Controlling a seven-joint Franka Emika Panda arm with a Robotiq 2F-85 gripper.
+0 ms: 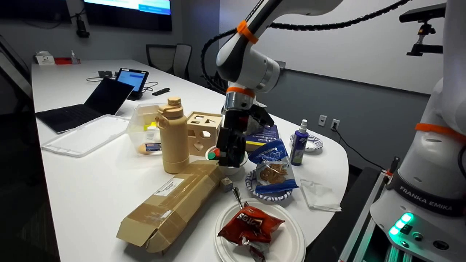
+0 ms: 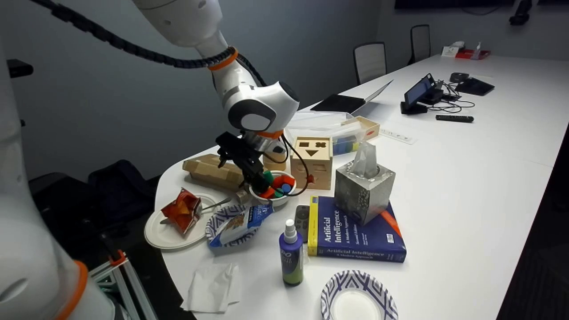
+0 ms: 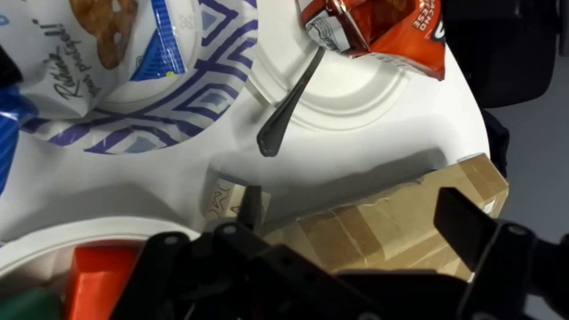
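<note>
My gripper is open, its two fingers wide apart and nothing held between them. From the wrist, the brown cardboard box (image 3: 346, 234) shows below the gap, and a small wooden block (image 3: 219, 198) with drawn markings is partly covered by the left finger. In exterior view 1 the gripper (image 1: 231, 161) hangs low in front of the white bowl (image 1: 240, 168), hiding most of it. Red, green and blue blocks fill the bowl (image 2: 275, 203) in exterior view 2. That small block (image 1: 226, 185) sits against the box's end.
A tan bottle (image 1: 175, 139) and a wooden shape-sorter cube (image 2: 312, 162) stand close to the arm. Around it also lie a pretzel bag (image 1: 273, 172) on a patterned plate, a red chip bag (image 1: 251, 225) on a white plate, and a thick book (image 2: 354, 229) under a tissue box (image 2: 364, 189).
</note>
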